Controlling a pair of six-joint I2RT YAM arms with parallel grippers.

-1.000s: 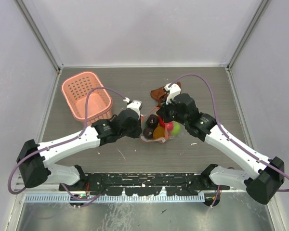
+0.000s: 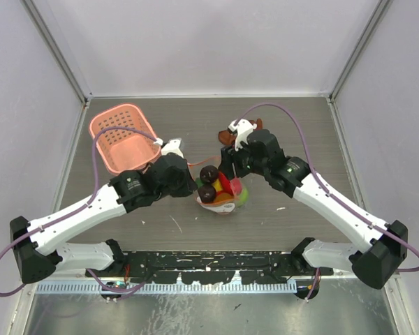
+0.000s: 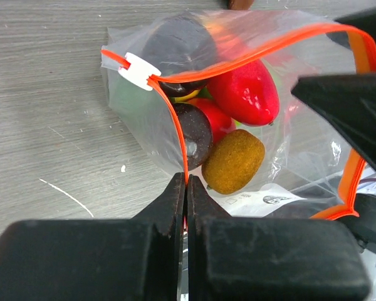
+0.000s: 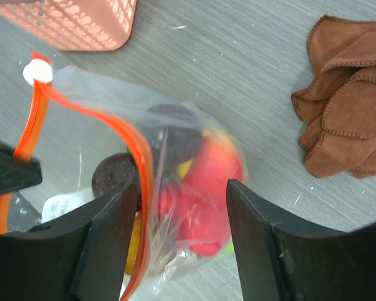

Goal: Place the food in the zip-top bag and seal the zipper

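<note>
The clear zip top bag [image 2: 225, 206] lies open-mouthed between both arms, with an orange zipper [image 3: 263, 52] and a white slider [image 3: 139, 71] at one end. Inside are two dark round fruits [image 2: 207, 193], red food [image 3: 245, 93], a brown fuzzy fruit [image 3: 233, 161] and something green. My left gripper is shut on the bag's orange-edged rim. On the other side my right gripper stands part open, its fingers [image 4: 109, 216] straddling the bag's opposite orange edge and film, with a gap between them.
A pink basket [image 2: 128, 143] stands at the back left. Behind the right gripper lies a brown cloth [image 4: 354, 94]. The table on the right and in front of the bag is clear.
Both grippers have shifted left; the left one still has the bag's rim. The bag moved left with it and its mouth is wider. The right gripper has opened partway.
</note>
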